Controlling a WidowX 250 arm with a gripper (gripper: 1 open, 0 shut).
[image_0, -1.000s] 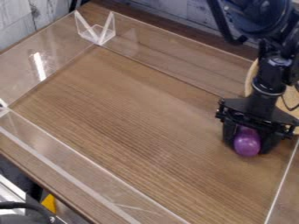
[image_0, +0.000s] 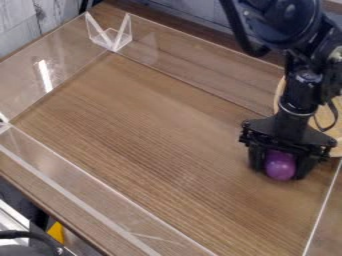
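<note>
My black gripper (image_0: 283, 148) hangs low at the right side of the wooden tabletop, its fingers spread around a round purple object (image_0: 279, 167). The object sits between and below the fingertips; whether they touch it cannot be told.
A tan curved item (image_0: 323, 105), perhaps a bowl, lies partly behind the arm at the right edge. A clear plastic holder (image_0: 107, 32) stands at the back left. The middle and left of the table are clear.
My gripper has shifted slightly left and down over the last second, and the purple object appears a little further left and lower in view.
</note>
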